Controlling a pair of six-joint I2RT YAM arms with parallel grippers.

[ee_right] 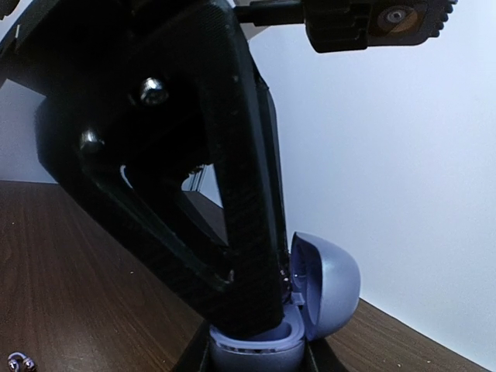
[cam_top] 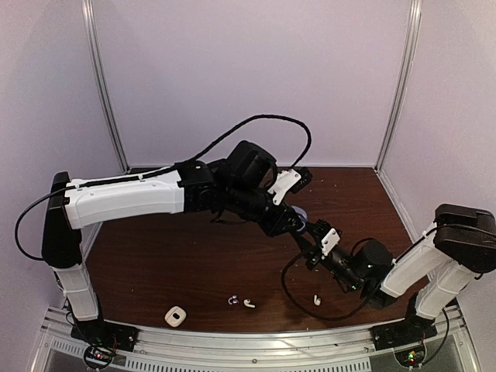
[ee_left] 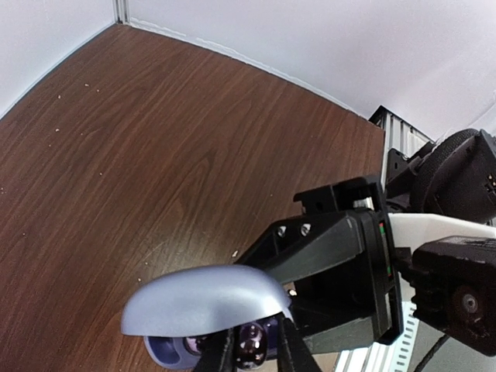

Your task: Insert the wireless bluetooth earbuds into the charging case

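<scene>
A lilac charging case [ee_left: 203,298] hangs in the air with its lid open. My right gripper is shut on the case's body from below. My left gripper is shut on a glossy purple earbud [ee_left: 249,337] at the case's opening, under the lid; how deep it sits is hidden. A second purple piece shows inside the case beside it. In the right wrist view my left gripper's black body covers much of the opening.
On the table's front lie a white case [cam_top: 175,316], a purple earbud [cam_top: 233,300] and white earbuds [cam_top: 248,303]. The back of the table is clear.
</scene>
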